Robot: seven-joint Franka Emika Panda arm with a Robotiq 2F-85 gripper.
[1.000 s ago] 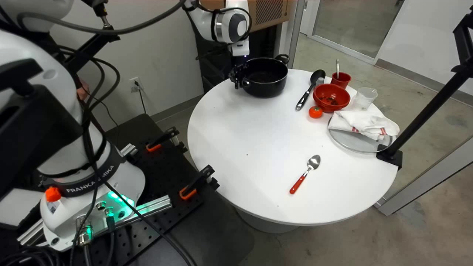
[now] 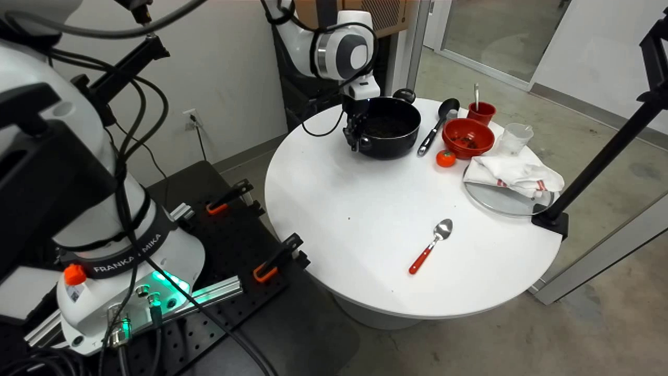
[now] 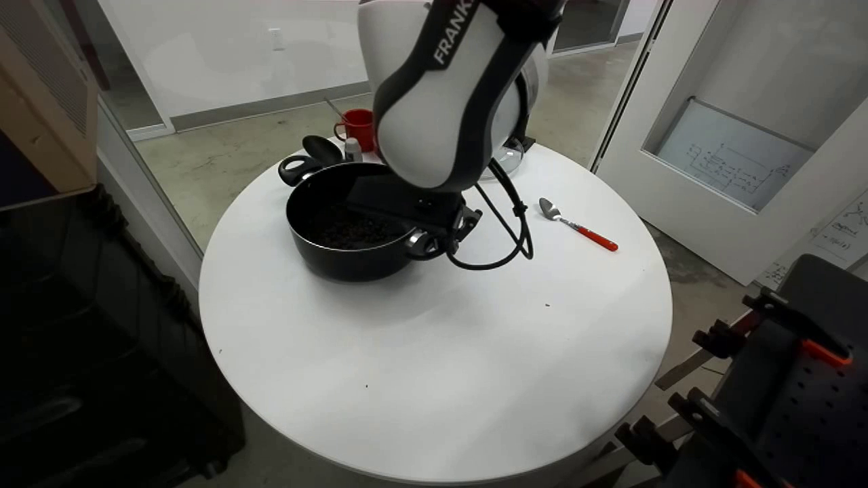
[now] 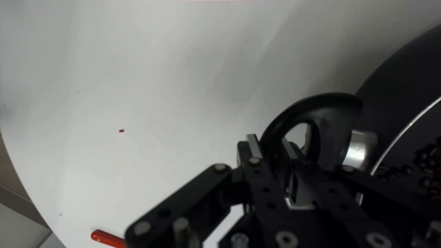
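Note:
A black pot (image 2: 389, 143) stands upright at the far side of the round white table, with dark bean-like pieces (image 3: 358, 232) inside it. In the wrist view, the pot's looped black handle (image 4: 330, 101) runs between the fingers of my gripper, which is shut on it. The same gripper (image 2: 355, 134) shows at the pot's left side in exterior view 1. Exterior view 2 has the arm partly covering the pot's rim. The pot's base touches the table.
Right of the pot lie a black ladle (image 2: 432, 130), a tomato (image 2: 445, 159), red bowls (image 2: 467, 134), a red cup (image 2: 480, 113), a clear cup (image 2: 515, 139) and a cloth (image 2: 513, 173) on a glass lid (image 2: 494, 199). A red-handled spoon (image 2: 430, 245) lies nearer. The table's left is bare.
In exterior view 1 the pot and my gripper have shifted together rightward and somewhat nearer, closer to the ladle. The other tableware has stayed put.

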